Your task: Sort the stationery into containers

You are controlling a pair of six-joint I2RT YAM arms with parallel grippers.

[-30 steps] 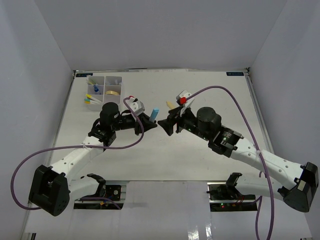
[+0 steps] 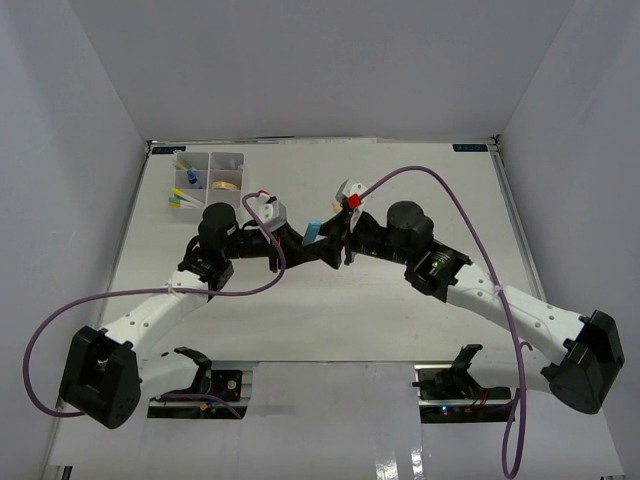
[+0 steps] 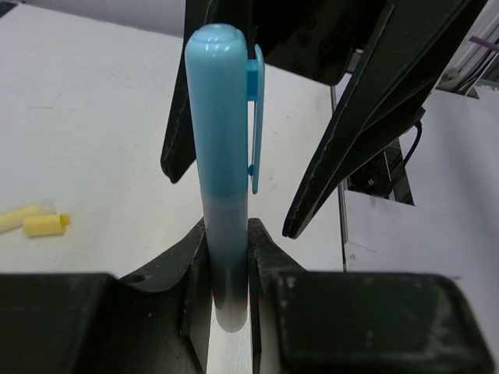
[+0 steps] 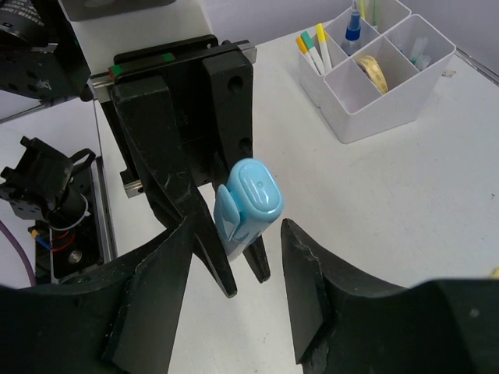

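A capped marker, blue above and whitish below (image 3: 222, 132), stands upright in the left wrist view. My left gripper is shut on its pale lower part. My right gripper is partly open, its fingers on either side of the marker's blue cap with gaps showing, not clamped on it. From above, only the blue cap (image 2: 312, 231) shows between the two grippers. The white divided container (image 2: 208, 180) stands at the back left, holding several pens, a blue bottle (image 4: 353, 27) and a yellowish tape roll (image 4: 373, 74).
A yellow marker (image 3: 47, 222) lies on the table, partly hidden behind the right gripper from above. Both arms meet over the table's middle, their fingers very close together. The white tabletop (image 2: 440, 180) at the back right is clear.
The right gripper has moved left to the marker, from standing apart a second ago to around its cap. The left arm and marker have stayed nearly still.
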